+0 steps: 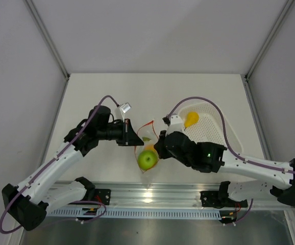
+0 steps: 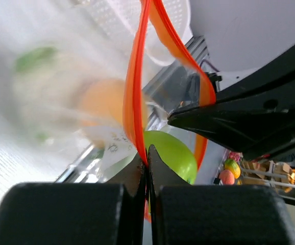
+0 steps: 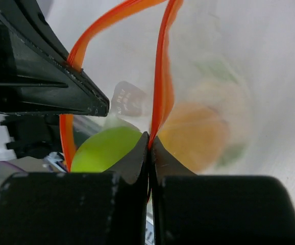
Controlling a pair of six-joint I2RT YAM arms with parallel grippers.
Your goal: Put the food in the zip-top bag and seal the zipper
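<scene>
The clear zip top bag point(image 1: 145, 134) stands between both arms, its orange-red edge parted into a narrow mouth. Inside are a green apple point(image 1: 147, 160), an orange round fruit point(image 3: 196, 133) and a pale item with green bits, seen blurred through the plastic. My left gripper is shut on one side of the bag's orange rim point(image 2: 135, 87). On the opposite side, my right gripper is shut on the rim's other strip point(image 3: 162, 76). Each gripper appears in the other's wrist view, close across the mouth.
A white perforated basket point(image 1: 209, 122) sits right of the bag, with a yellow fruit point(image 1: 191, 119) in it. The white table point(image 1: 112, 87) behind the arms is bare. A metal rail point(image 1: 142, 188) runs along its front edge.
</scene>
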